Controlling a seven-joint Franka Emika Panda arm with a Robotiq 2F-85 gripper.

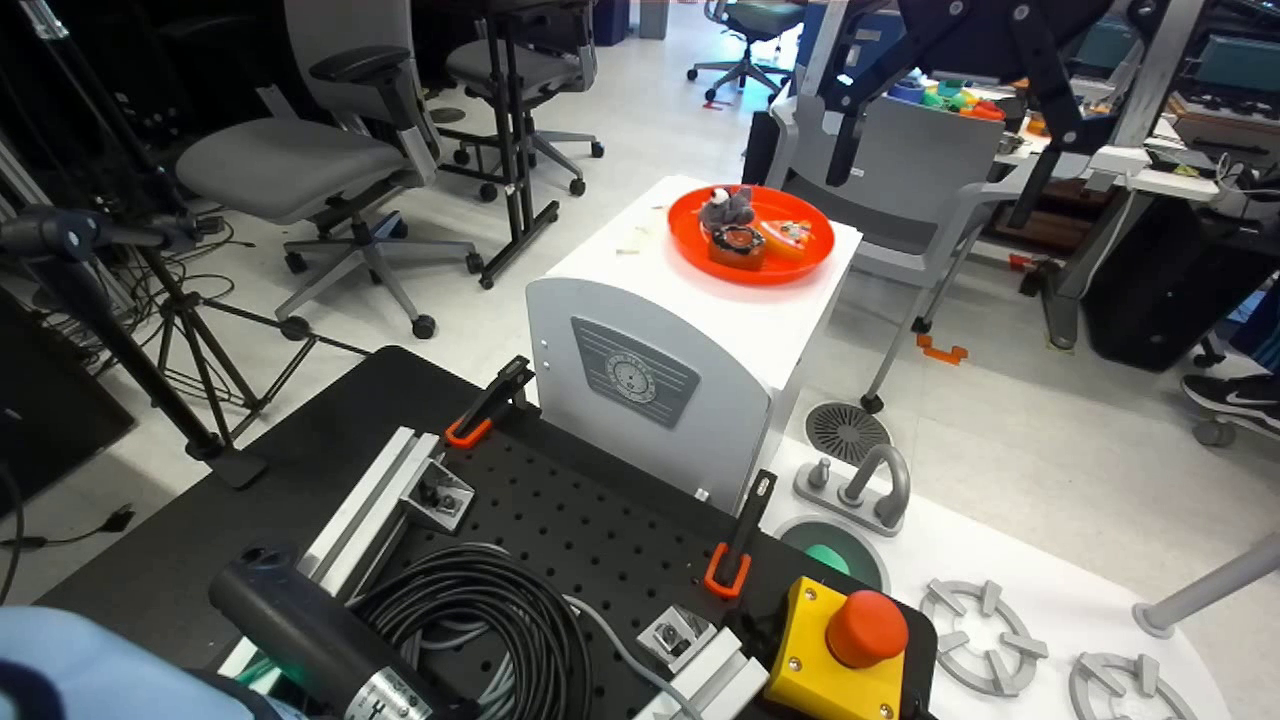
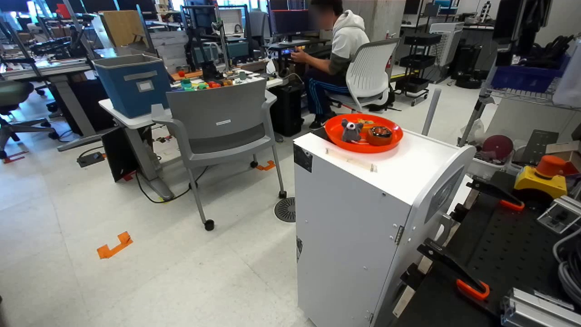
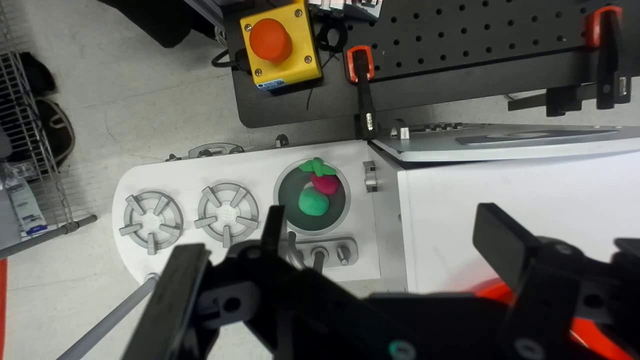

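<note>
My gripper (image 1: 938, 180) hangs at the top right of exterior view 1 with its two fingers wide apart and nothing between them. In the wrist view the gripper spans the bottom, also open, above the toy kitchen. Below it, the sink (image 3: 280, 201) holds a green round toy (image 3: 313, 201) and a magenta toy with green leaves (image 3: 324, 183). On the white cabinet top (image 2: 389, 174) sits a red plate (image 2: 340, 142) bearing a grey plush toy (image 2: 351, 131), a brown round toy (image 2: 379, 134) and an orange piece (image 1: 786, 238).
A grey faucet (image 1: 890, 480) rises beside the sink, near two grey burners (image 1: 984, 636). Black-and-orange clamps (image 1: 732, 552) and a yellow emergency-stop box (image 1: 840, 648) stand on the black table edge. A grey chair (image 2: 218, 117) is behind the cabinet. Much of the white top is clear.
</note>
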